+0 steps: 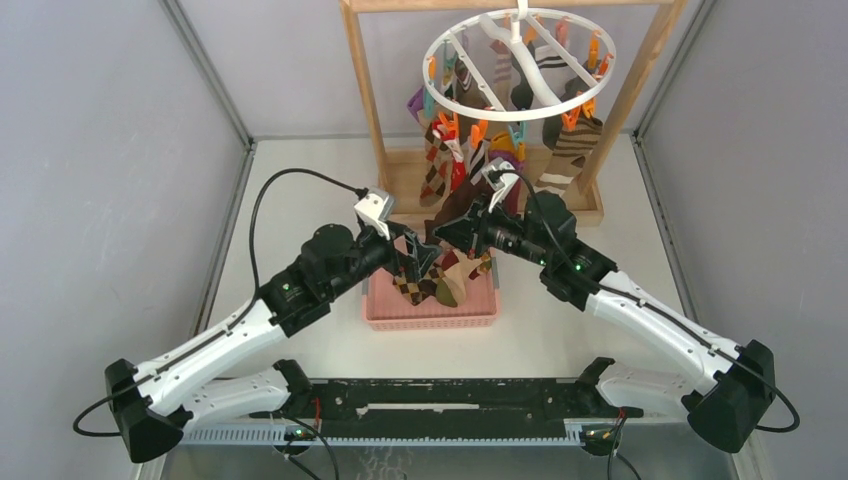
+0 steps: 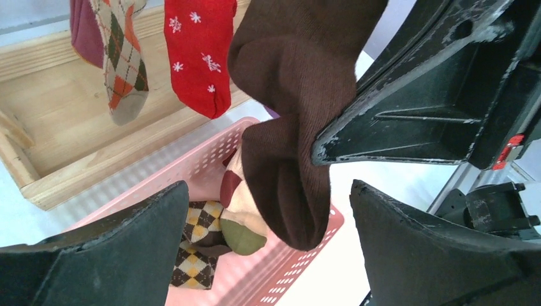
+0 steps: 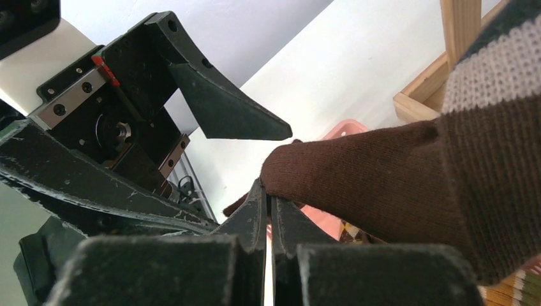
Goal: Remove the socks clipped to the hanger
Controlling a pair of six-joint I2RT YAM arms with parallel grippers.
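A dark brown sock point(image 2: 287, 185) hangs down between the two grippers; the right gripper is shut on it, the fabric at its fingertips. My left gripper point(image 1: 420, 260) stands open just left of it, the sock's lower end between its fingers in the left wrist view. Behind, more socks hang from clips on the white round hanger point(image 1: 520, 112), among them a red snowflake sock point(image 2: 198, 57) and an argyle sock point(image 2: 121, 64). Loose socks point(image 2: 198, 268) lie in the pink basket point(image 1: 430, 318) below.
The wooden frame point(image 1: 645, 70) with its tray point(image 2: 44, 185) stands behind the basket. Side walls bound the bench; white surface is clear left and right of the basket.
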